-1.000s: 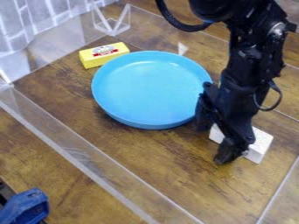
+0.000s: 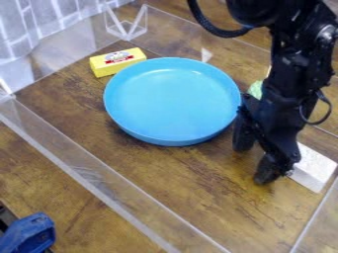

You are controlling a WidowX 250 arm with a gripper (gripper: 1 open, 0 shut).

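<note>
My black gripper [image 2: 254, 148] hangs down at the right, just beside a blue round plate [image 2: 169, 99], its fingers low over the wooden table. It stands open. A white rectangular block [image 2: 313, 170] lies at the right edge of the gripper, partly hidden behind it. A small green item [image 2: 260, 87] shows partly behind the arm at the upper right.
A yellow box [image 2: 117, 61] lies at the upper left. A blue object [image 2: 27, 235] sits at the bottom left. Clear walls border the wooden surface [image 2: 158, 188], whose lower middle is free.
The gripper has shifted slightly right, and more of the white block now shows to its right.
</note>
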